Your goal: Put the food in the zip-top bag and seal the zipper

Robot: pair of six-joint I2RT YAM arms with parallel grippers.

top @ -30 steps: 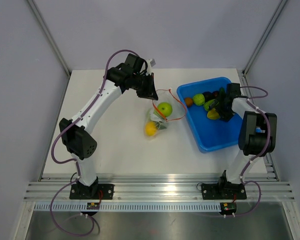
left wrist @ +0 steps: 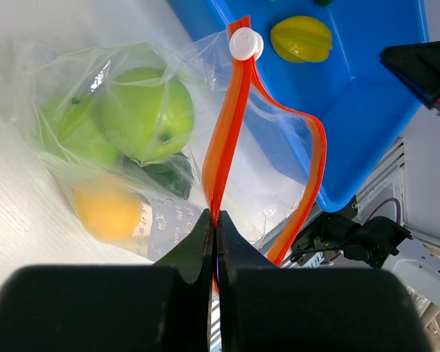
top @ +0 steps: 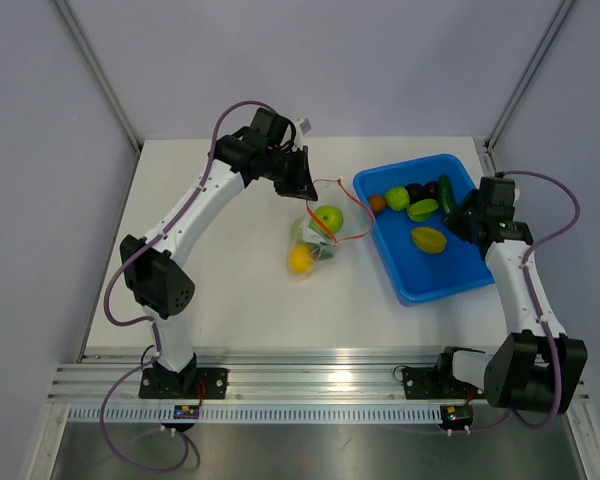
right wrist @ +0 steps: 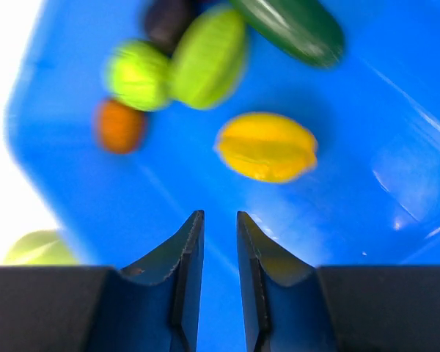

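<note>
The clear zip bag (left wrist: pixel 110 154) lies open on the table with green apples (left wrist: pixel 148 114), a yellow fruit (left wrist: pixel 106 210) and a dark green item inside. My left gripper is shut on the bag's orange zipper edge. In the right wrist view my right gripper hangs over the blue tray (right wrist: pixel 396 220), its fingertips slightly apart with nothing visible between them. Below it in the tray lie a yellow starfruit (right wrist: pixel 268 147), a cucumber (right wrist: pixel 293 26), green produce (right wrist: pixel 209 59), dark items and a brown round one (right wrist: pixel 119 125).
The blue tray fills the right of the table, beside the bag. The table's left and front are clear.
My right gripper has risen and drawn back to the right from the starfruit, which is now uncovered in the top view. The left arm and bag look the same.
</note>
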